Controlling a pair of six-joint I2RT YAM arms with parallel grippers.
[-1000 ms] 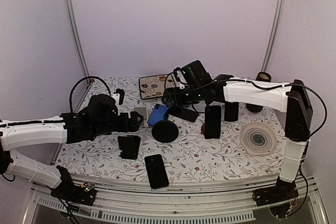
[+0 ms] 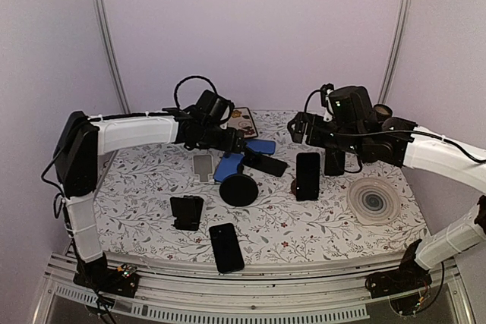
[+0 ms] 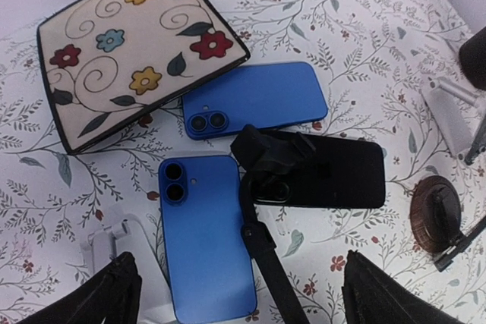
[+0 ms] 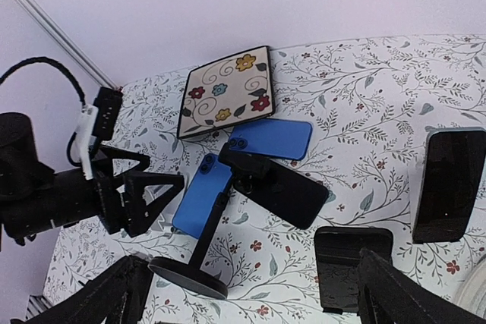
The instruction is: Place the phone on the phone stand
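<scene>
A black stand with a round base (image 2: 238, 190) and a slim upright stands mid-table; its head (image 3: 269, 149) shows in the left wrist view, in front of part of a black phone (image 3: 345, 172). That phone lies flat. Two blue phones also lie flat: one upper (image 3: 262, 96), one lower (image 3: 209, 244). My left gripper (image 2: 237, 140) is open above this group, nothing between its fingers. To the right and higher, my right gripper (image 2: 300, 128) hangs open and empty. Another black phone (image 2: 226, 248) lies near the front edge.
A flowered board (image 3: 140, 55) is at the back. A white stand (image 2: 203, 167) and a black folded stand (image 2: 187, 212) are on the left. Dark upright slabs (image 2: 307, 176) stand right of centre. A round ribbed dish (image 2: 373, 200) lies farther right. The front right table is clear.
My left gripper has moved right and back, over the phones. My right gripper has moved right and up, away from the stand. The phones and stands look unmoved.
</scene>
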